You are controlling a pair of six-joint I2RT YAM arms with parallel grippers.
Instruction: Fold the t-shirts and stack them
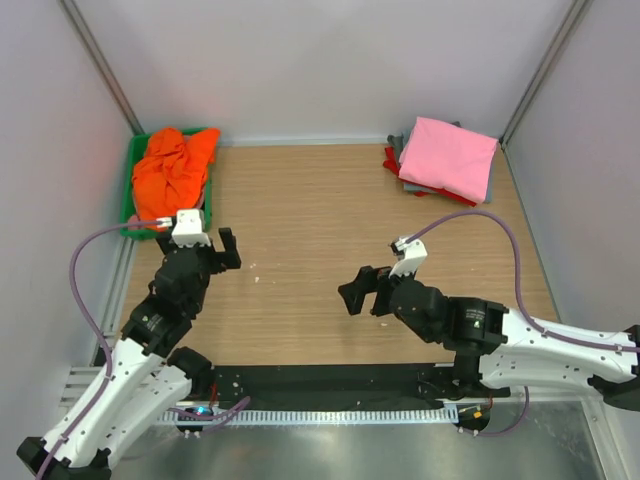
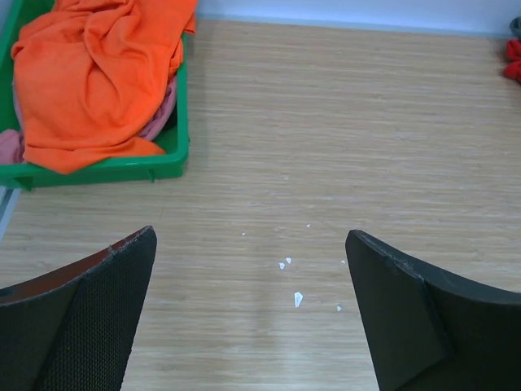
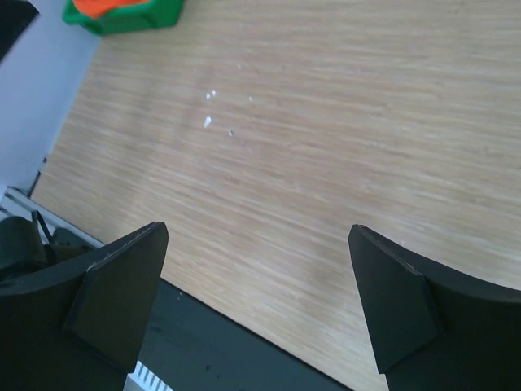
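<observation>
Crumpled orange t-shirts lie in a green bin at the back left, with some pinkish cloth under them. At the back right sits a stack of folded shirts, pink on top, with red and grey beneath. My left gripper hangs open in front of the bin, empty. My right gripper is open and empty over the right-middle front of the table, angled toward the left.
The wooden table is bare in the middle apart from small white specks. Walls border it at the back and both sides; a dark front edge runs below the arms.
</observation>
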